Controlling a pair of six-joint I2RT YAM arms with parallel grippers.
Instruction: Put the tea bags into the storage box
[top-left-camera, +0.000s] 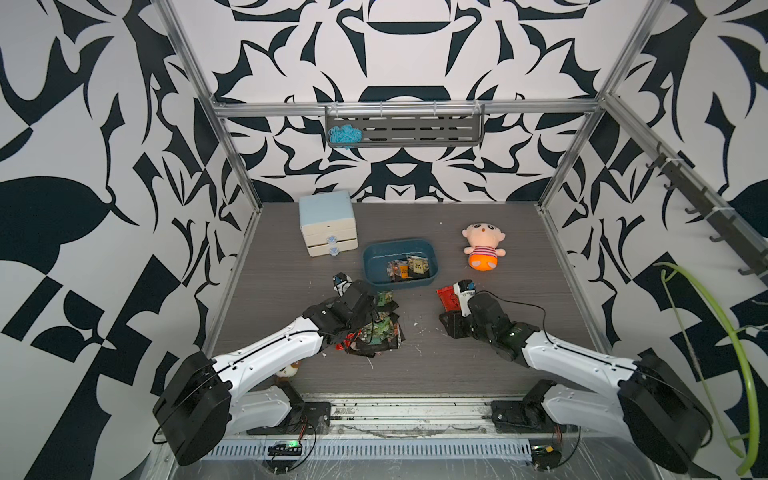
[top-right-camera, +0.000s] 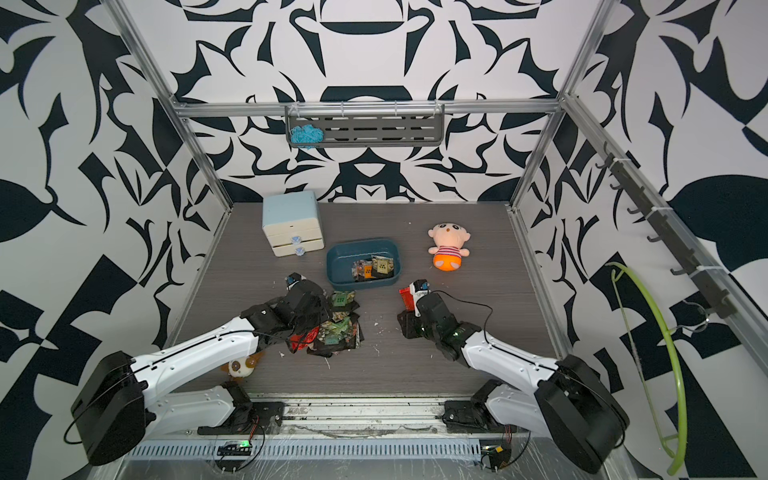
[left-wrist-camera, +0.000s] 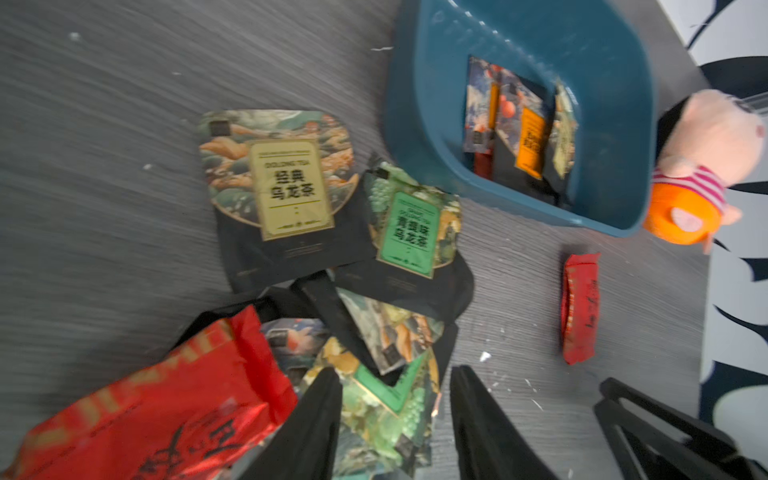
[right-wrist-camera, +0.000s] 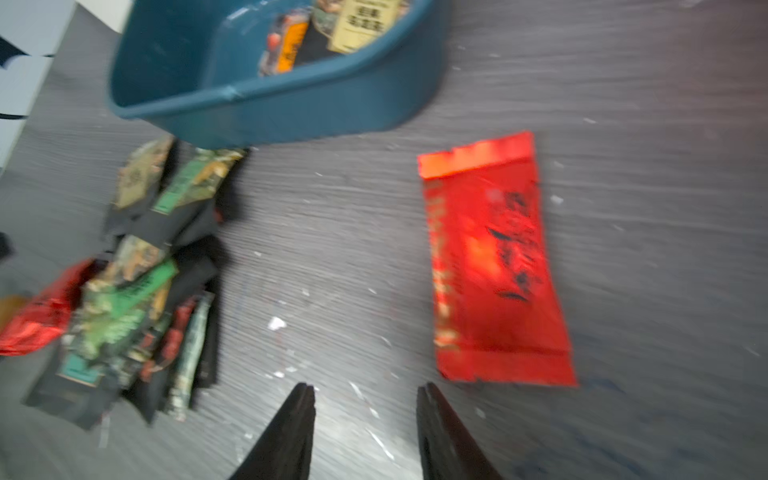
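Observation:
The teal storage box (top-left-camera: 377, 276) stands at mid-table with several tea bags (left-wrist-camera: 520, 132) inside it. In front of it spreads a heap of tea bags: an oolong bag with a yellow label (left-wrist-camera: 292, 188), a green-labelled bag (left-wrist-camera: 408, 236), more dark bags, and a red packet (left-wrist-camera: 172, 400) at the heap's edge. My left gripper is over this heap, fingers apart and nothing between them. A single red tea bag (right-wrist-camera: 496, 260) lies flat to the right; my right gripper, also open and empty, hovers near it.
Behind the box sits a light blue-topped drawer cabinet (top-left-camera: 329, 220) on the left. A pink plush doll (top-left-camera: 483, 246) rests at the right rear. Some wood-grain table is clear between heap and red bag.

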